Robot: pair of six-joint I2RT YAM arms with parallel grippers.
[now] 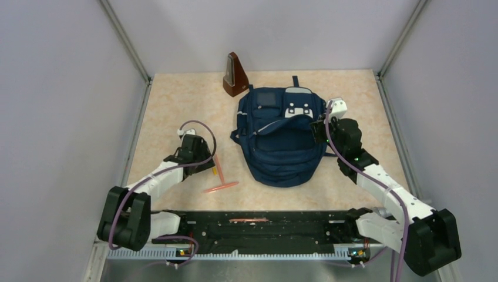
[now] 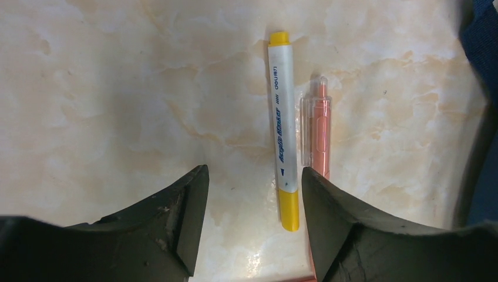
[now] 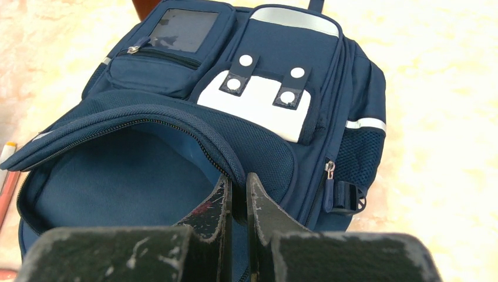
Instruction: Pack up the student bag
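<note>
The navy backpack [image 1: 282,141] lies on the table with its main pocket gaping towards the front. My right gripper is shut on the pocket's zipped edge [image 3: 217,144] and holds it up. Over the table left of the bag, my left gripper is open, nothing between its fingers. Below it lies a white marker with yellow ends [image 2: 283,126], nearer the right finger. Close beside the marker is a pink pen [image 2: 321,132], partly hidden by that finger. Another pink pen [image 1: 221,187] lies crosswise nearer the front edge.
A brown metronome-shaped object [image 1: 235,76] stands at the back, by the bag's upper left corner. One more pink pen lies on the dark strip before the table. Table left of my left arm is bare.
</note>
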